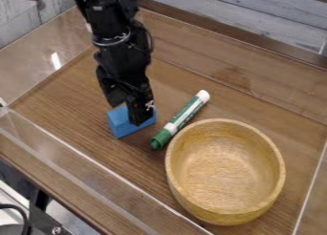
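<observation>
The black robot gripper (133,106) is lowered from the top of the camera view over a blue block (132,126), its fingers down around or just at the block's upper part; it is open, and its contact with the block is hard to tell. A green and white tube (181,118) lies diagonally to the right of the block.
A tan oval bowl (225,172) takes up the lower right. The wooden table (243,76) is clear behind and to the left, bordered by a raised edge at the back. Cables lie off the lower-left edge.
</observation>
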